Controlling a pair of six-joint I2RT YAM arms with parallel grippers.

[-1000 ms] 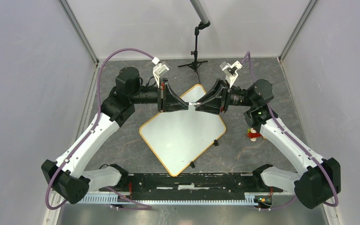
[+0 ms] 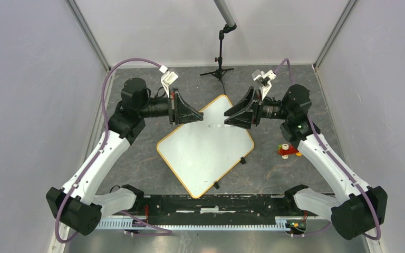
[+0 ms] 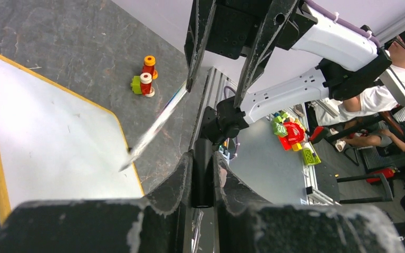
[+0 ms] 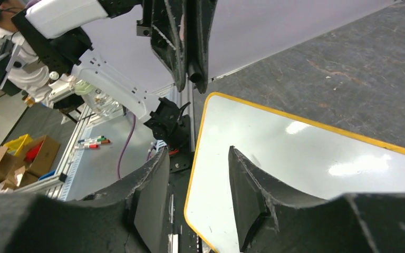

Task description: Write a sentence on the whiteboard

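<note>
My left gripper [image 2: 201, 116] is shut on a black marker cap [image 3: 202, 176], a short dark cylinder upright between its fingertips in the left wrist view. A white marker [image 3: 155, 127], blurred and slanted, shows there below the right gripper's fingers, its upper end by one fingertip; contact cannot be told. My right gripper stands open, nothing between its fingers in its own wrist view. Under both grippers lies the yellow-edged whiteboard [image 2: 205, 153], tilted on the floor. Faint small marks show on its surface in the left wrist view; no legible writing shows.
Toy blocks [image 2: 287, 151] sit on the grey floor right of the board. Two black clips [image 2: 216, 185] grip the board's lower right edge. A tripod stand [image 2: 220, 63] is behind it. Floor left of the board is clear.
The grippers, joined by the white marker between them about a second ago, have drawn apart, left to the left and right slightly to the right. The right gripper has opened; the marker has left its fingers.
</note>
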